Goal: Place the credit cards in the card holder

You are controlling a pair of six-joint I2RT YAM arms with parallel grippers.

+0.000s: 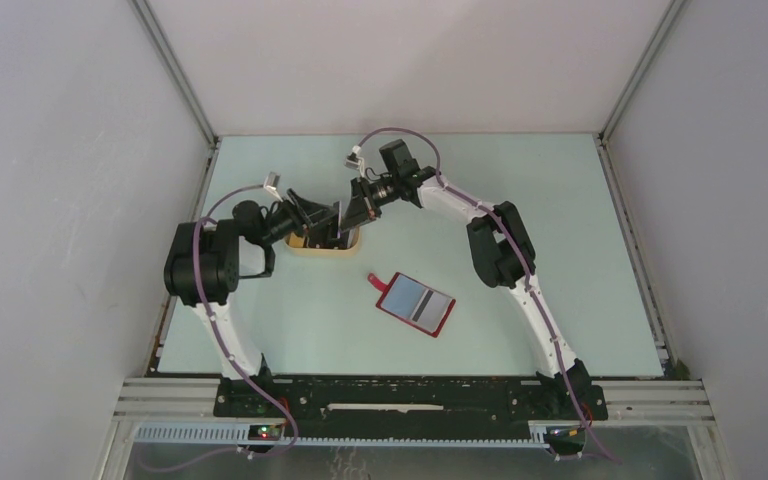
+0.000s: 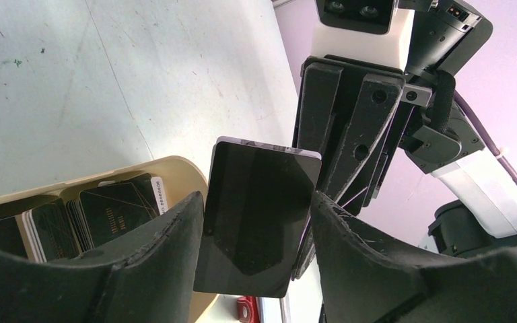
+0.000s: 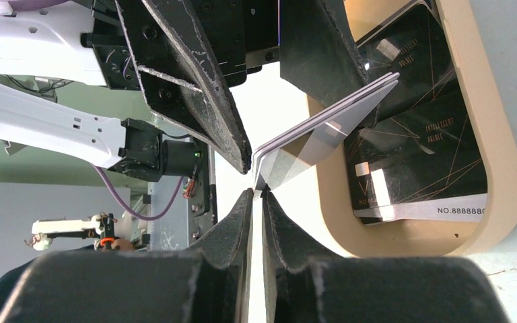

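Observation:
Over a tan box point(image 1: 322, 250) of dark cards, both grippers meet at a small upright stack of cards point(image 2: 257, 214) point(image 3: 326, 124). My left gripper point(image 1: 326, 214) has its fingers on either side of the stack; whether they grip it is unclear. My right gripper point(image 1: 354, 208) is shut on the lower end of the stack. Inside the box lie black cards point(image 3: 419, 155) with gold lines and printed numbers. A red-edged card holder point(image 1: 415, 303) with a red tab lies on the table, front-centre.
The pale mint-green table point(image 1: 590, 250) is clear on the right. Both arms reach in from the front edge, their grippers close together at the left rear.

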